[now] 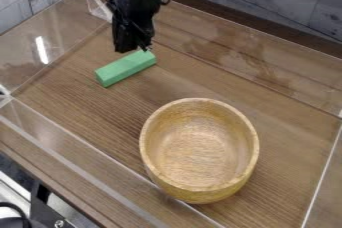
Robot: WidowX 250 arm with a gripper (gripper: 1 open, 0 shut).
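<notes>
A green rectangular block (126, 68) lies flat on the wooden table (80, 122), left of centre. Just behind it, the black gripper (131, 44) hangs from the arm at the top, shut, with nothing visible between its fingers. It appears slightly above and apart from the block. A large light wooden bowl (199, 147) stands at the front right of the table.
The table's middle and right side are bare wood around the bowl. A low wall runs along the back edge at the top right. Grey wooden boards show at the top left and a dark cable at the bottom left corner.
</notes>
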